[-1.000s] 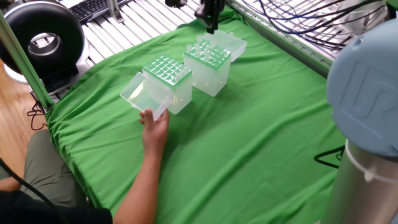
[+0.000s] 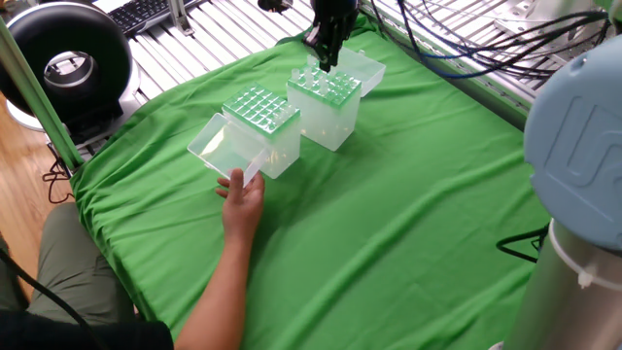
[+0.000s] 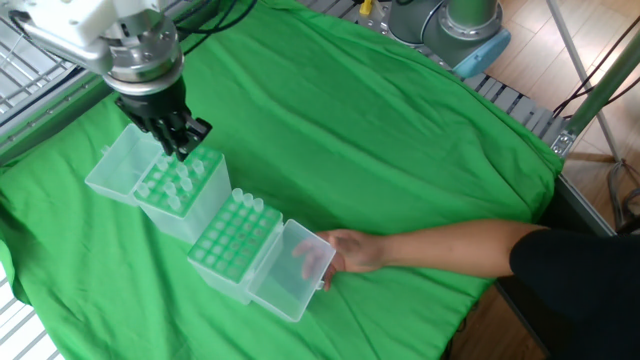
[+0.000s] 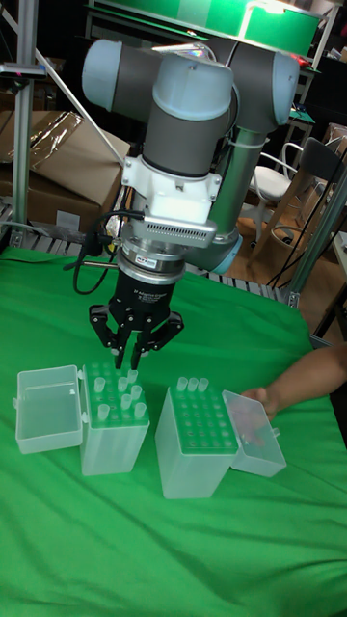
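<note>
Two frosted tube boxes with green perforated tops stand side by side. One box (image 4: 113, 447) has several clear tubes (image 4: 99, 385) sticking up, scattered over its top. In the other box (image 4: 193, 473), 3 tubes (image 4: 192, 384) form a row along one edge. My black gripper (image 4: 126, 363) points down over the far edge of the scattered-tube box, its fingertips close to the tubes. A narrow gap separates its fingers, and nothing clearly shows between them. In exterior view 2 its fingers (image 3: 172, 140) partly hide the tubes beneath.
Each box has an open hinged lid on its outer side; a person's hand (image 3: 350, 255) holds one lid (image 3: 292, 270). The other lid (image 4: 48, 410) hangs free. Green cloth (image 2: 408, 214) lies clear around the boxes. Cables (image 2: 476, 39) run along the table's far edge.
My gripper has come down toward the tops of the tubes in the scattered-tube box. The arm's blue joint cap has shifted slightly right. Boxes and the person's hand look almost unchanged.
</note>
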